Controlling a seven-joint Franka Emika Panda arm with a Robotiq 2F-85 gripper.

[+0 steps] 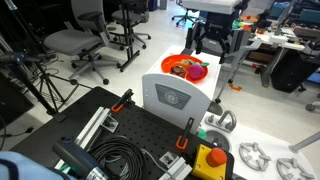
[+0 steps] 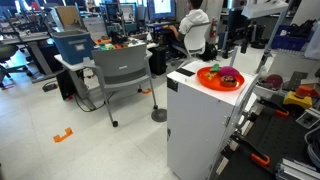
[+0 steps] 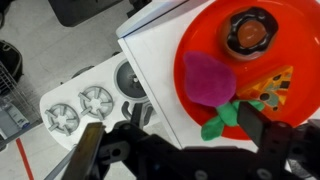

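Note:
Food toys are below the gripper. A red plate [image 3: 182, 72] rests on a white surface in the wrist view. On it lie a purple toy vegetable [image 3: 208, 78] with a green stem [image 3: 226, 118], a chocolate donut [image 3: 250, 32] and a pizza slice [image 3: 272, 86]. My gripper [image 1: 212, 49] hovers above the plate in exterior view 1, clear of everything on it. Its fingers [image 3: 96, 142] are spread apart with nothing held. Exterior view 2 also shows the purple toy [image 2: 229, 74], below the raised gripper [image 2: 245, 42].
The plate sits near the edge of a white cabinet [image 2: 195, 115]. A sink faucet [image 1: 228, 122] and stove burners [image 1: 254, 156] lie beside it. A red-and-yellow emergency button [image 1: 213, 160] and coiled black cable [image 1: 118, 157] are in the foreground.

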